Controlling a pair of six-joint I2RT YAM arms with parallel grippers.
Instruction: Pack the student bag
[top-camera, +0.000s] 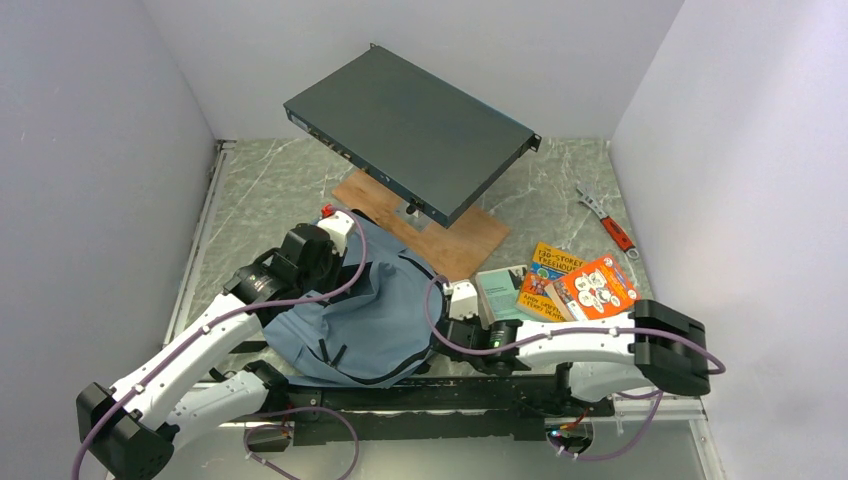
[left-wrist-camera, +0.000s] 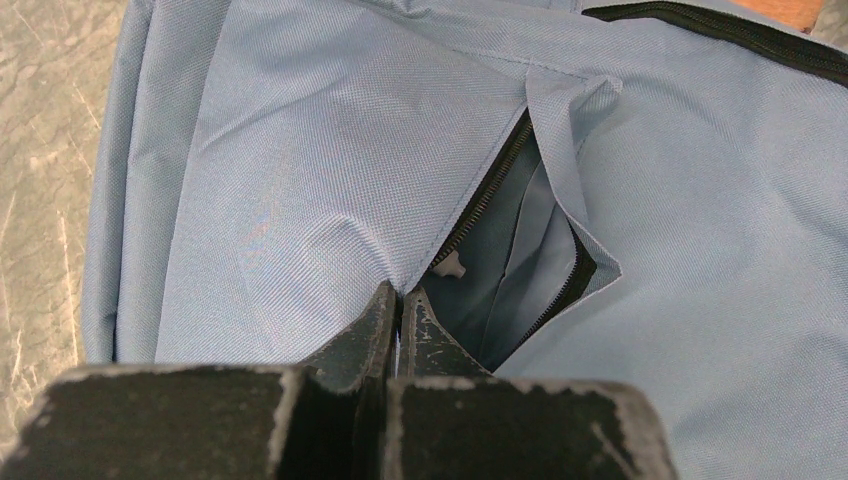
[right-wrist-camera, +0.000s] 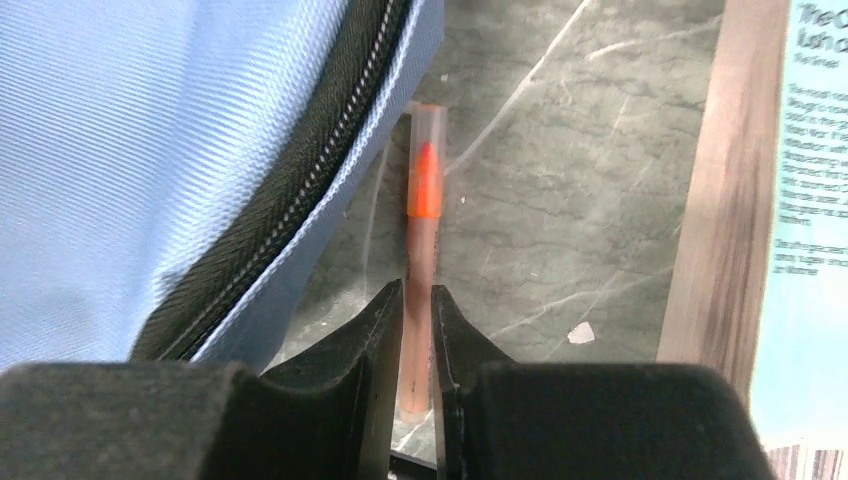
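Observation:
The blue bag (top-camera: 345, 340) lies on the floor at front left, its pocket opening gaping. In the left wrist view, my left gripper is shut on the cloth edge of the bag's pocket, beside the dark zip (left-wrist-camera: 490, 188). A small pale object (left-wrist-camera: 449, 265) shows inside the pocket. An orange pen with a clear cap (right-wrist-camera: 424, 190) lies on the floor just right of the bag's zipped edge. My right gripper is part open, with the pen's barrel in line between its fingertips; whether they touch it is unclear.
Right of the pen are a teal book (top-camera: 497, 290), a yellow book (top-camera: 545, 275) and an orange book (top-camera: 597, 290). A red-handled adjustable wrench lies farther back. A large dark device (top-camera: 410, 130) overhangs a wooden board (top-camera: 455, 250). Open floor shows at far left.

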